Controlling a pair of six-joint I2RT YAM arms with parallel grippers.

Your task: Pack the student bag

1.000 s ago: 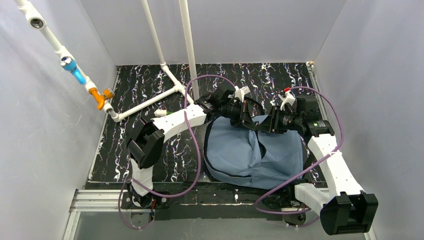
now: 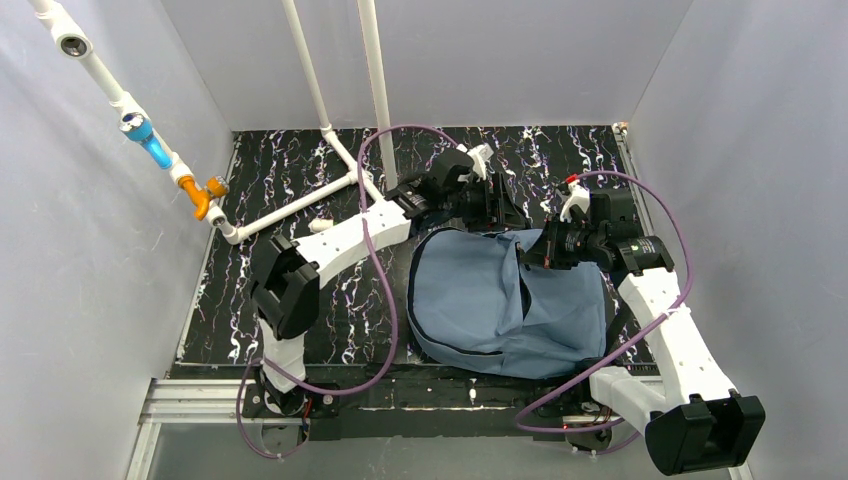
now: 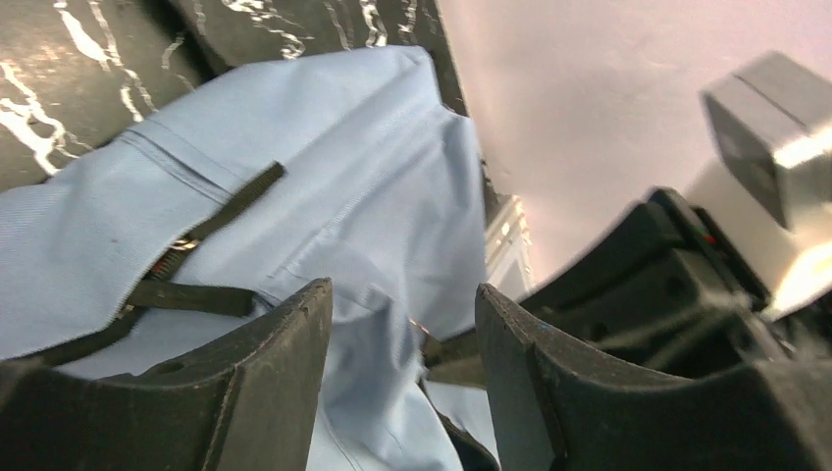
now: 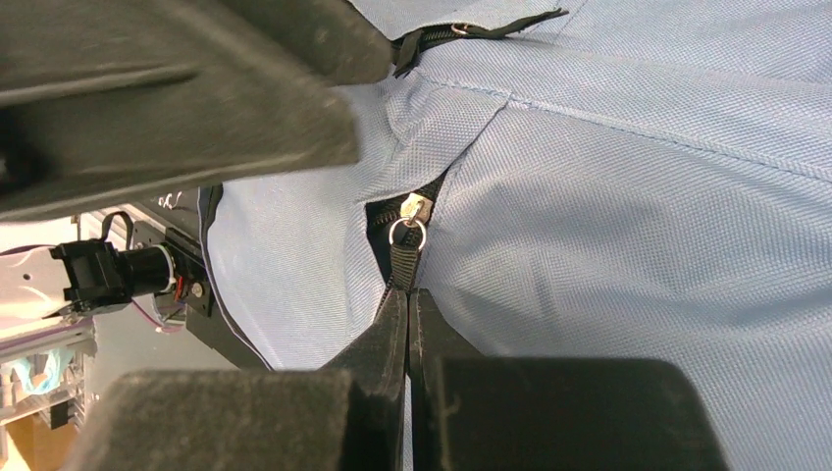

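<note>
The blue fabric bag lies on the dark marbled table, its black zipper edging curving along the left side. In the right wrist view my right gripper is shut on the black zipper pull, which hangs by a ring from the metal slider. My left gripper stands at the bag's top edge, open. In the left wrist view its two fingers are apart, with bag cloth visible beyond them and nothing held. Those fingers also loom close at the upper left of the right wrist view.
Both grippers are very close together over the bag's top. White pipes with a blue and an orange valve stand at the left. A small white item lies near them. Bare table shows left of the bag; purple cables loop along both arms.
My left gripper has opened and shifted slightly up and away from the zipper area. My right fingers, apart a second ago, have shut on the pull. The bag has hardly moved.
</note>
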